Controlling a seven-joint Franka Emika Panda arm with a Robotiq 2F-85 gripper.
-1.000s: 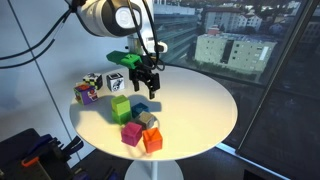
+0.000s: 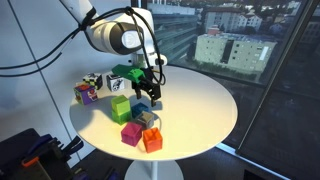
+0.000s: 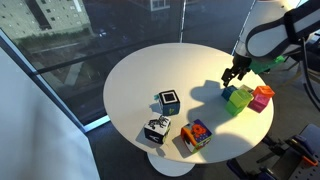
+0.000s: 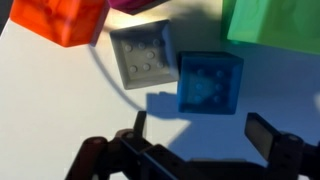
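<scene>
My gripper stands open above the table, with nothing between its fingers. Just ahead of its fingertips in the wrist view is a blue block, studded inside its top. A grey block sits close against its left side, slightly turned. In exterior view 1 the gripper hangs over the area behind the blue block. Green blocks stand to the left of it, apparently stacked. A magenta block and an orange block lie nearer the table's front edge.
Across the round white table, a black-and-white cube, a dark cube with a white square and a multicoloured cube form a separate group. The table's right side in exterior view 1 is bare.
The arm has come down and the gripper now hangs lower, nearer the blue block. Its fingers remain open. The blocks have not visibly moved.
</scene>
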